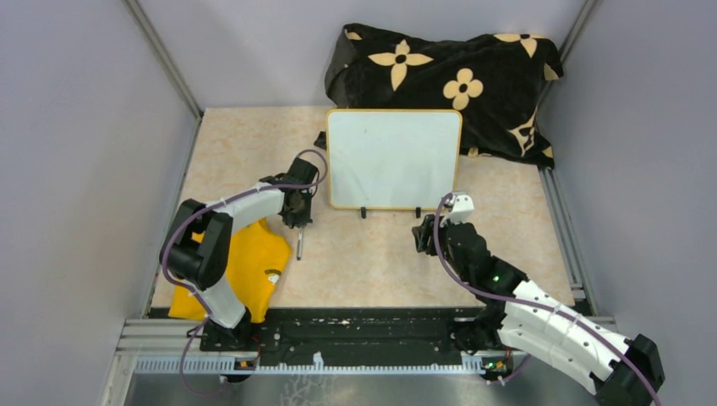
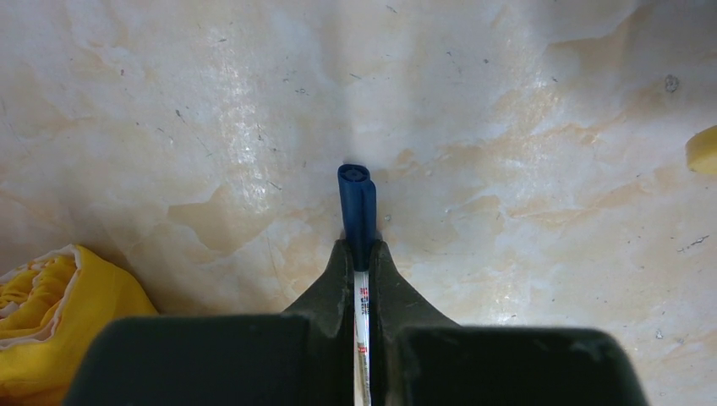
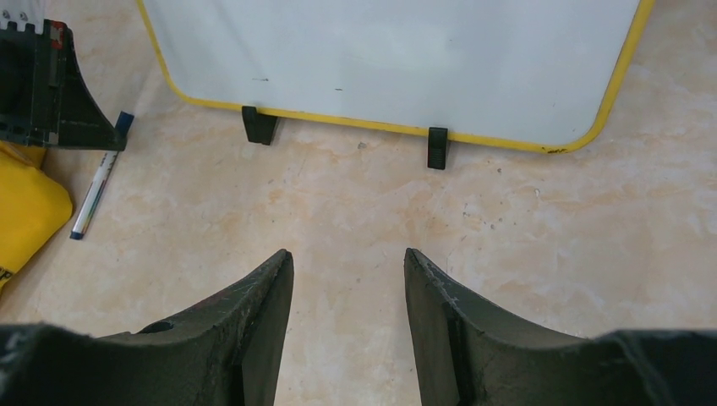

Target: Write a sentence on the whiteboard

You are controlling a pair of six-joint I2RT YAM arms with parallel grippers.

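Observation:
A capped marker (image 2: 358,207), white with a dark blue cap, lies at table level in the left wrist view. My left gripper is shut on it around the lower part of the cap, one finger (image 2: 334,283) on each side. From above, the marker (image 1: 299,245) points toward the front edge from beneath the left gripper (image 1: 298,223). The whiteboard (image 1: 393,161), blank but for tiny specks and framed in yellow, leans at the back. My right gripper is open before the board, nothing between its fingers.
Yellow cloth (image 1: 245,266) is heaped at the left, close beside the marker. Two black feet (image 3: 437,148) jut from the board's lower edge. Behind it lies a dark patterned cushion (image 1: 440,76). Bare tabletop (image 1: 363,266) stretches between the arms.

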